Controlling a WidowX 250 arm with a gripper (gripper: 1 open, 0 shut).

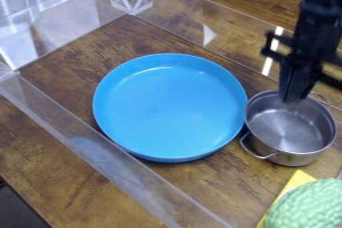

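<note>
My black gripper [297, 82] is blurred, above the steel pot [287, 130] at the right, with its tip near or just over the pot's back rim. It looks shut, and nothing shows between its fingers. The pot's inside looks empty. A blue round tray [167, 107] lies to the left of the pot on the wooden table [74, 172].
A green textured object [310, 208] sits at the lower right on a yellow item [281, 202]. Clear plastic walls border the work area. Bare table lies left of and below the blue tray.
</note>
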